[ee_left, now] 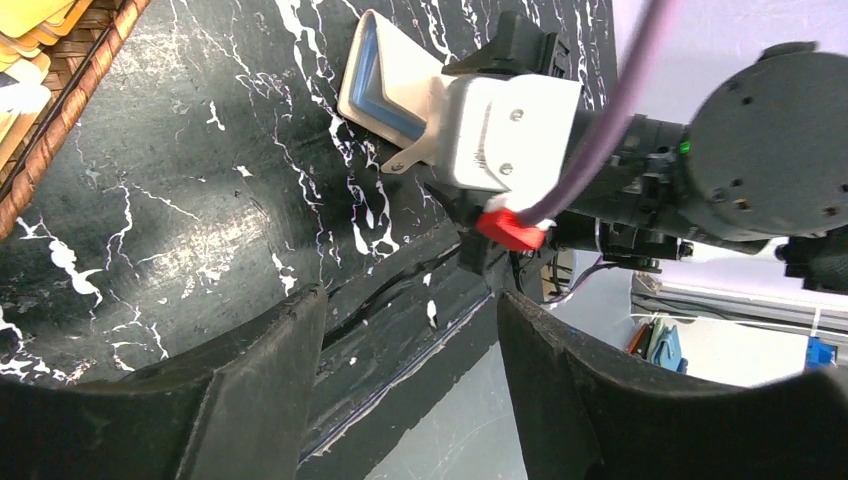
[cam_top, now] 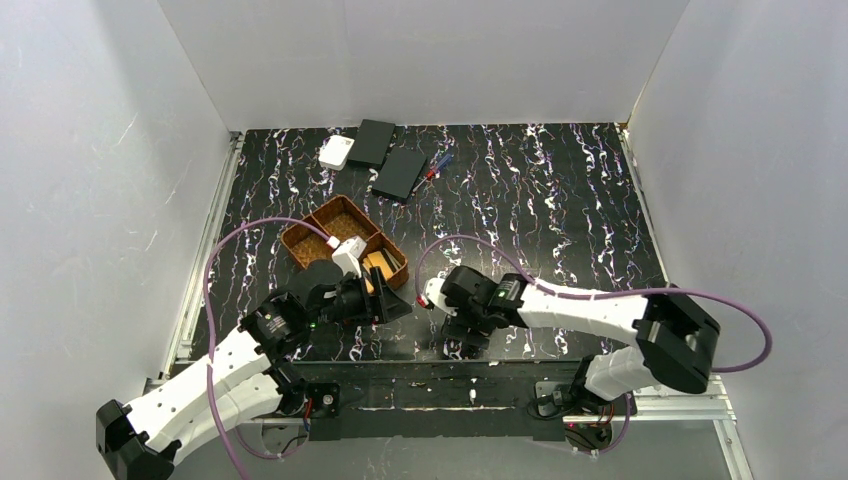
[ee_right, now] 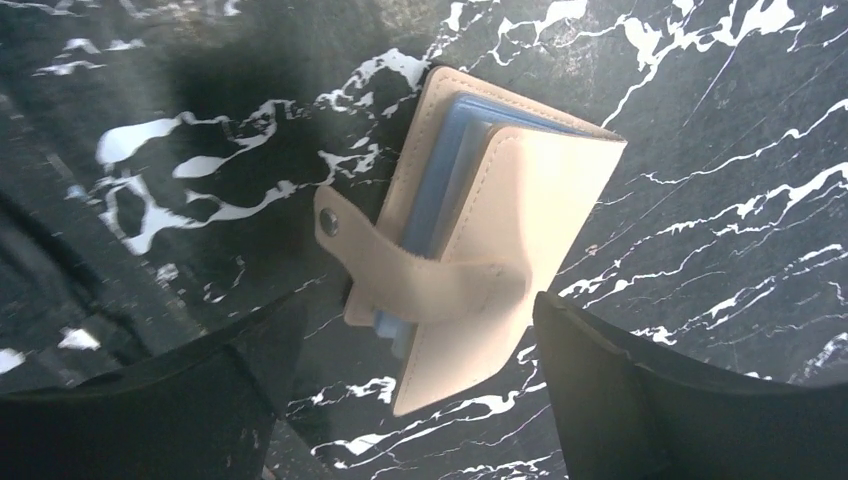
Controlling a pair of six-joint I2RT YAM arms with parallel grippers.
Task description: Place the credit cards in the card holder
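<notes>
Tan with blue inner sleeves, the card holder (ee_right: 530, 210) lies on the dark marbled table below my right gripper, its strap with a snap unfastened. Both fingers (ee_right: 620, 380) of the right gripper stand wide apart above the holder, nothing held. In the left wrist view the holder (ee_left: 385, 75) is partly hidden by the right arm. My left gripper is open and empty, just in front of the wicker basket (cam_top: 308, 247). Several yellow and pale cards (ee_left: 20, 45) show in the basket's near compartment.
Two black boxes (cam_top: 400, 174), a white box (cam_top: 336, 152) and a blue-red tool (cam_top: 438, 167) lie at the back. The table's right side is clear. The two arms are close together near the front edge.
</notes>
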